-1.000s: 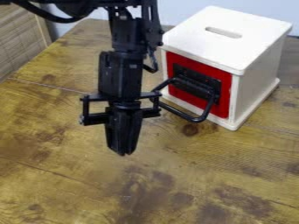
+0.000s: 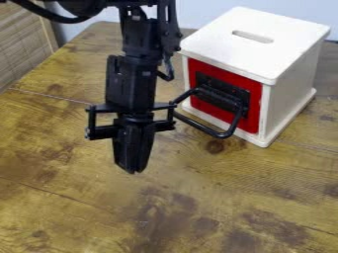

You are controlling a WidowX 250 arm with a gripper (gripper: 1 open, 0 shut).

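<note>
My black gripper point(image 2: 132, 158) hangs over the wooden table left of a white box point(image 2: 284, 79), its fingers pointing down and shut, with nothing visible between them. The box has a slot in its top and a red front panel point(image 2: 204, 111) with black fittings and a black bar handle reaching out toward the gripper. Whether the gripper touches that handle cannot be told from this view.
The table point(image 2: 93, 212) is bare across the front and left. A woven panel point(image 2: 20, 54) stands at the far left edge, and the box takes up the back right.
</note>
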